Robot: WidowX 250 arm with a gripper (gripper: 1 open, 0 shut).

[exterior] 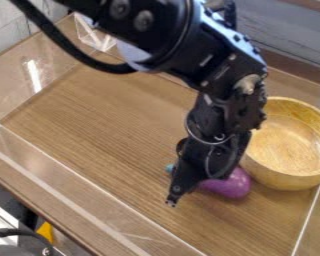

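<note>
My gripper (pixel 183 190) hangs low over the wooden counter, just left of and partly over a purple eggplant-like toy (pixel 227 184) with a teal tip showing at its left. It looks shut, with nothing seen between its fingers; the toy lies beside and behind the fingers. A wooden bowl (pixel 296 150) stands to the right, partly hidden by my wrist.
The counter (pixel 96 130) is clear on the left and front. A wall runs along the back, and a raised edge borders the left side. A dark cable and a yellow object lie beyond the front-left edge.
</note>
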